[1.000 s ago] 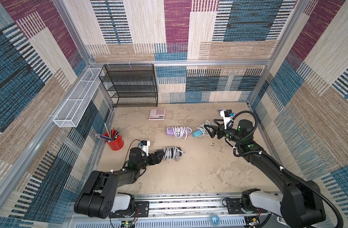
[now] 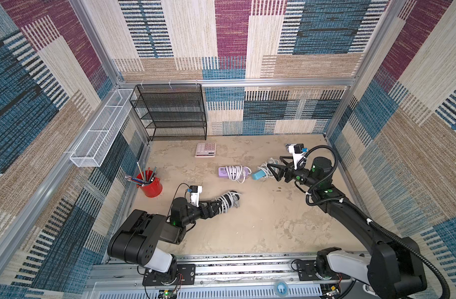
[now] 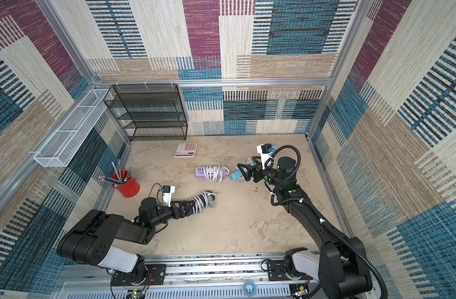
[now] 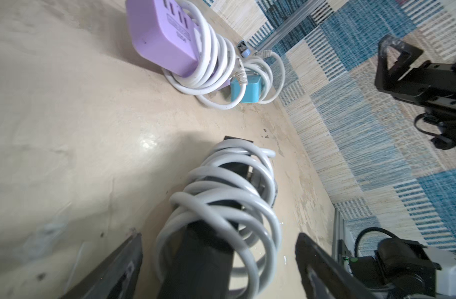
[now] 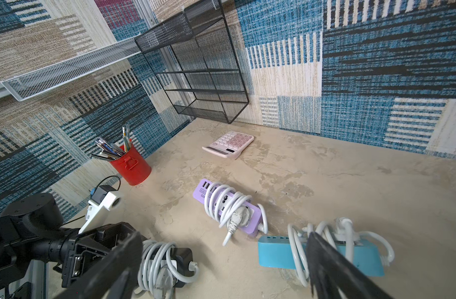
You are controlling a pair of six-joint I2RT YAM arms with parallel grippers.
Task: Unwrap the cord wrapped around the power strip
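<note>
A black power strip (image 4: 200, 261) with a pale grey cord (image 4: 232, 199) coiled round it in several loops lies on the table in front of my left gripper. That gripper is open, its blurred fingers (image 4: 115, 266) on either side of the strip's near end with gaps showing. In the top left view the near end of the strip is hidden by the left gripper (image 2: 215, 207). My right gripper stands open at the right, nothing between its fingers; a blue power strip (image 5: 277, 251) with white cord lies on the table beyond it.
A purple power strip (image 2: 225, 172) wrapped in white cord lies behind the black one. A pink calculator (image 2: 206, 149), a red pen cup (image 2: 150, 186) and a black mesh shelf (image 2: 170, 112) stand farther back and left. Table front right is clear.
My left gripper has moved right, closer around the strip's near end. The black strip has shifted slightly right and turned, its far end now pointing farther back. The right arm has stayed still.
</note>
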